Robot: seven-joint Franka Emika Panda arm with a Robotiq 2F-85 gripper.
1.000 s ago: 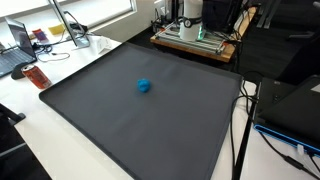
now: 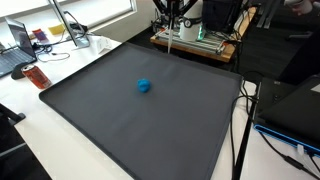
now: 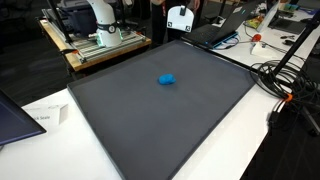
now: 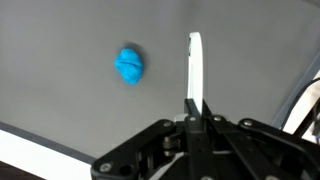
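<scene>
A small blue cloth-like lump [image 2: 143, 86] lies on the dark table mat [image 2: 120, 115]; it also appears as a blue lump [image 3: 166, 79] in exterior view 2. In the wrist view the blue lump [image 4: 129, 65] is left of my gripper, apart from it. My gripper is shut, with a thin white piece [image 4: 195, 70] sticking out from between its fingers. From the side, this white piece [image 3: 180, 18] looks broad and flat with dark marks. It hangs near the far edge of the mat, clear of the blue lump.
A red can [image 2: 37, 77] stands left of the mat, close to a laptop [image 2: 16, 55]. Behind the mat is a wooden box [image 2: 205, 45] with white items. Cables [image 3: 285, 85] run along the right in exterior view 2. Most of the mat is bare.
My gripper and the white piece have come down into view at the top of exterior view 1. The blue lump has stayed in place.
</scene>
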